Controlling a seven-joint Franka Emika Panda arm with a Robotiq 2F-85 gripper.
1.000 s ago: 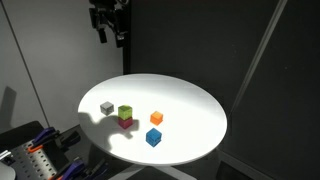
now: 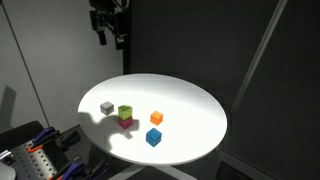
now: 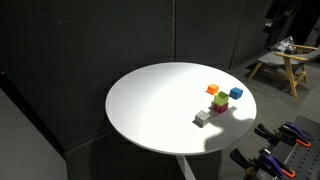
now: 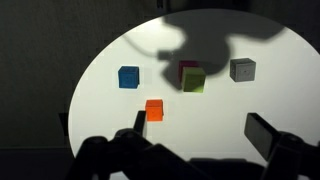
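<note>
A green cube (image 2: 125,111) rests on top of a magenta cube (image 2: 126,124) on the round white table (image 2: 185,95). Apart from that stack lie a grey cube (image 2: 107,107), an orange cube (image 2: 157,118) and a blue cube (image 2: 154,137). High above the table's far left side in exterior view 1, my gripper (image 2: 110,41) hangs clear of every cube. Its dark fingers (image 4: 262,133) are spread wide in the wrist view, with bare table and the orange cube showing between them. There, the orange cube (image 4: 154,110) appears just beyond the left finger, and the green cube (image 4: 194,80) hides part of the magenta one.
Much of the tabletop (image 3: 150,105) is empty, mainly the left half in exterior view 2. A wooden chair (image 3: 290,65) stands behind the table at the right. Dark curtains and walls surround the area.
</note>
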